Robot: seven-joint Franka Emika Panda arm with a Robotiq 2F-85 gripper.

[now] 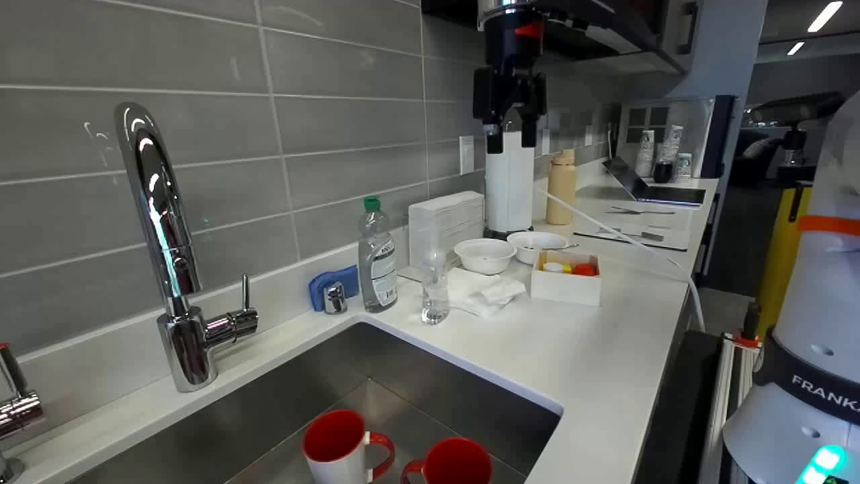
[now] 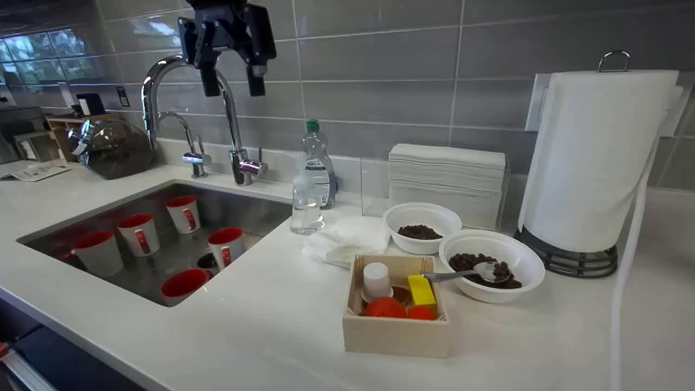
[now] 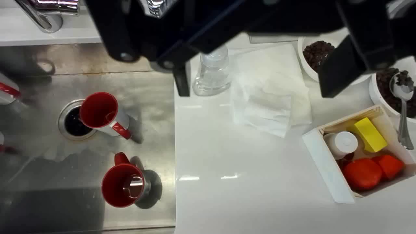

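Observation:
High above the counter hangs my gripper (image 2: 232, 81), its fingers spread wide and empty. From the wrist view, the clear bottle (image 3: 212, 72) and a crumpled white cloth or napkin (image 3: 269, 89) lie below the gap between the fingers. A light wooden box (image 2: 395, 333) holds a yellow block (image 2: 422, 292), a white cup-like piece (image 2: 376, 280) and red pieces (image 2: 385, 307). Behind it are two white bowls (image 2: 423, 214) of dark brown bits; a spoon (image 2: 449, 276) rests in the nearer one. Several red-and-white mugs (image 2: 139, 235) stand in the steel sink (image 3: 78, 167).
A chrome faucet (image 1: 153, 210), green-capped soap bottle (image 2: 319, 166), napkin stack (image 2: 446, 176) and paper towel roll (image 2: 596, 156) stand along the wall. A white cable (image 2: 625, 287) crosses the counter at right. The counter in front of the box is clear.

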